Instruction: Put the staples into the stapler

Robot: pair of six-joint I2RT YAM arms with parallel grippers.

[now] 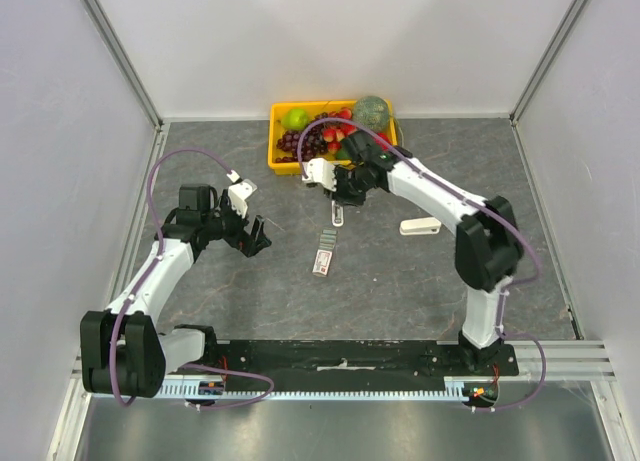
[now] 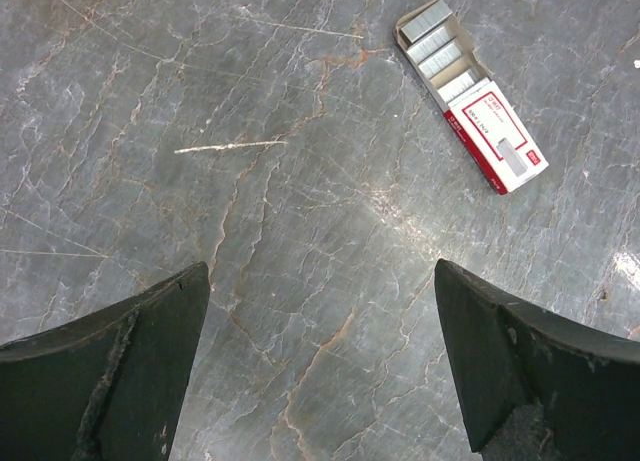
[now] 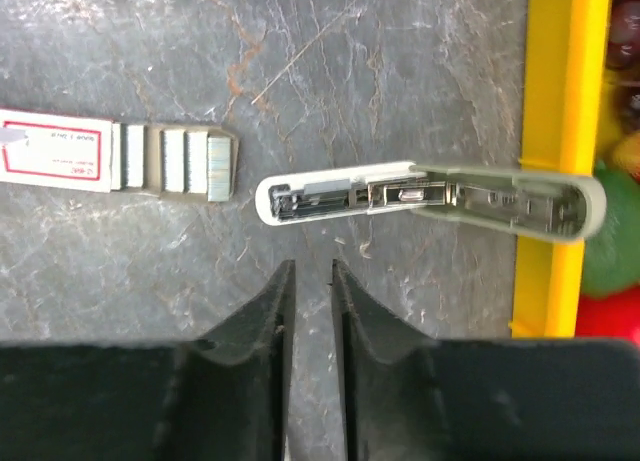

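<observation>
An opened stapler [image 3: 315, 206] lies by the yellow bin, lid folded back, its metal channel exposed with a grey strip in it, possibly staples. Left of it in the right wrist view is a staple box [image 3: 55, 151] with several staple strips showing; the box [image 2: 497, 141] also appears upper right in the left wrist view. My right gripper hangs beside the stapler, part open, a narrow gap and nothing visible between its fingertips. My left gripper stands wide open over bare table at the left.
A yellow bin [image 1: 275, 151] of fruit stands at the back. A white oblong object [image 1: 420, 226] lies at the right. The table's front and sides are mostly clear. Walls bound three sides.
</observation>
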